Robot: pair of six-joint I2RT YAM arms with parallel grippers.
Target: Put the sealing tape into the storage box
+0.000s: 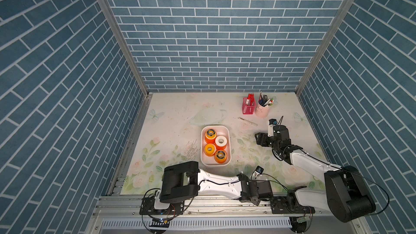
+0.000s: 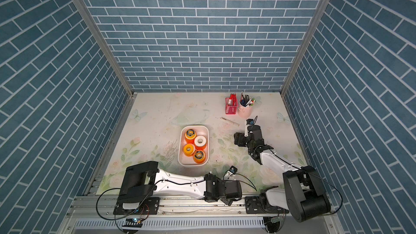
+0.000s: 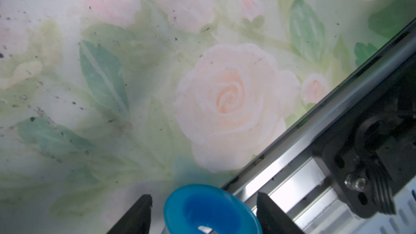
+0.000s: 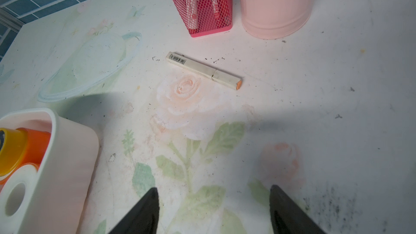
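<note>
A blue tape roll (image 3: 212, 216) sits at the bottom of the left wrist view, its ring facing up and cut off by the frame edge. My left gripper is open, one finger on either side of the roll. Some gap shows at the left finger; contact on the right is unclear. Neither top view shows this roll. The white storage box (image 1: 230, 147) stands mid-table with two orange-yellow rolls with dark centres, a plain yellow roll (image 1: 209, 149) and a white roll (image 1: 221, 141) inside. My right gripper is open and empty, right of the box.
A white marker (image 4: 203, 70) lies on the table beyond my right gripper. Behind it stand a red mesh holder (image 1: 248, 106) and a pink cup (image 1: 261, 111) with pens. A metal rail (image 3: 303, 134) runs along the front edge. The table's left side is clear.
</note>
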